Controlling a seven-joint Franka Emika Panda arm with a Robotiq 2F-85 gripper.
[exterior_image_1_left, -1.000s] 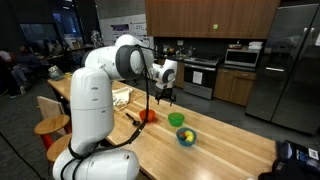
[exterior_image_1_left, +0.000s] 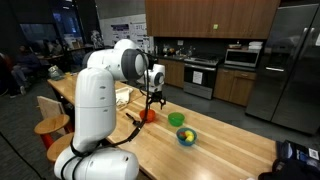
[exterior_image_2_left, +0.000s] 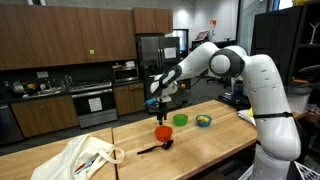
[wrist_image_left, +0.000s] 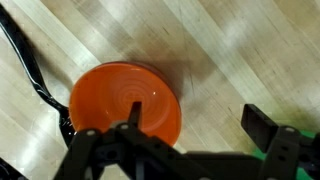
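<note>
An empty orange-red bowl (wrist_image_left: 125, 95) sits on the wooden table; the same bowl (exterior_image_2_left: 163, 132) shows in exterior view 2. Above it and a little to one side hangs my gripper, open, its fingers wide apart with nothing between them. One finger (wrist_image_left: 130, 128) overlaps the bowl's near part in the wrist view. A green bowl (exterior_image_1_left: 176, 119) stands beside the red one, and only a corner of it enters the wrist view. Further along is a blue bowl (exterior_image_1_left: 186, 136) with yellow and other coloured items inside.
A black utensil (wrist_image_left: 35, 80) lies close beside the red bowl. White cloth (exterior_image_2_left: 85, 155) covers part of the table at one side. Bare tabletop (exterior_image_1_left: 230, 150) extends beyond the blue bowl. No one stands behind the table.
The gripper has come lower, toward the red bowl. The bowls have stayed in place. The gripper has shifted to the left in exterior view 1.
</note>
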